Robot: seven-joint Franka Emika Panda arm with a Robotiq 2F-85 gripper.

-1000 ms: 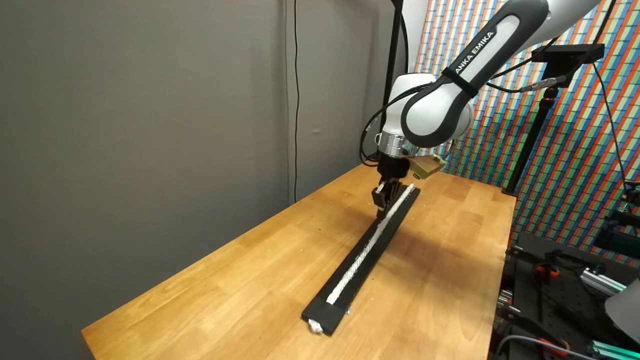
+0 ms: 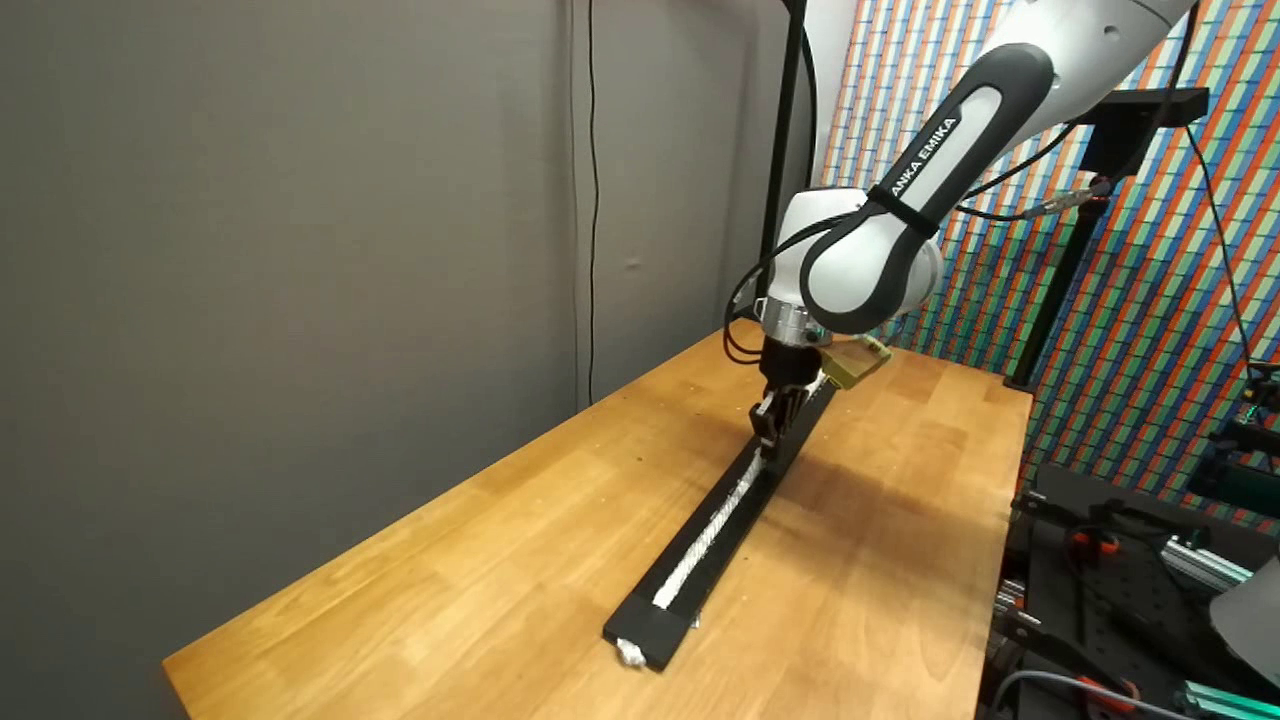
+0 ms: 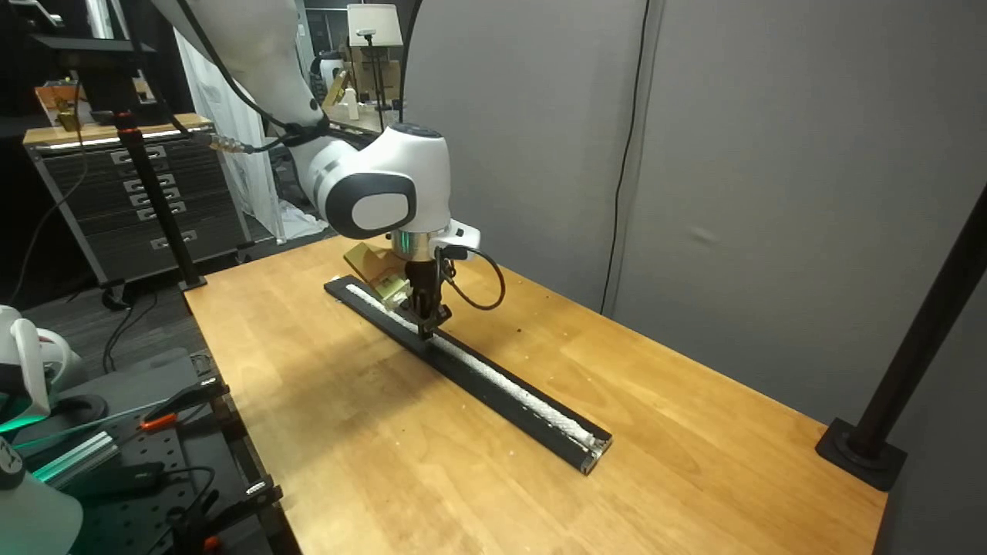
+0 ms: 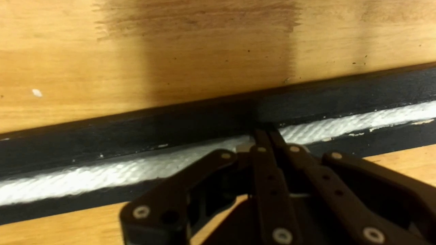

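Note:
A long black channel strip (image 2: 636,618) lies on the table, with a white rope (image 2: 708,538) running along its groove. In the wrist view the rope (image 4: 81,179) crosses the frame, passing behind my fingers (image 4: 267,163), which hide a short stretch of it. My gripper (image 2: 770,449) points down at the strip, its tips at or just over the rope, part way along toward the far end. The fingers are closed together, and nothing shows between them. Whether the tips touch the rope cannot be told. In exterior view 2 the gripper (image 3: 425,334) meets the strip nearer its far end.
The wooden table (image 2: 480,540) is clear on both sides of the strip. A grey wall (image 2: 360,240) borders one long side. A black post on a base (image 3: 860,453) stands at the table's right end in exterior view 2.
My arm and gripper have moved down, and slightly to the right in exterior view 1, to the strip. The strip and rope appear unmoved.

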